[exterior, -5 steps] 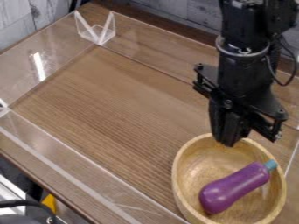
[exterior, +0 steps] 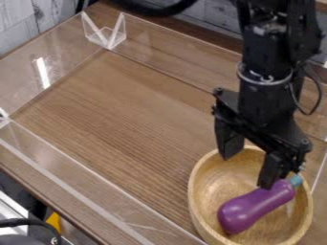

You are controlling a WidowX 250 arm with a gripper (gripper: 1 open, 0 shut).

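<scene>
My gripper [exterior: 250, 153] stands open above the back part of a shallow tan bowl [exterior: 205, 191] at the lower right, its two dark fingers pointing down. In the bowl lies a purple eggplant-like object [exterior: 255, 208] with a teal end at the upper right, just below and in front of the fingers, with nothing seen between them.
The wooden table [exterior: 102, 124] is largely clear to the left and behind. A clear plastic piece [exterior: 102, 32] stands at the back left. A small yellow item [exterior: 52, 222] shows at the lower left edge.
The gripper has come forward and down toward the bowl and the purple object over the last second. The bowl and object look unmoved.
</scene>
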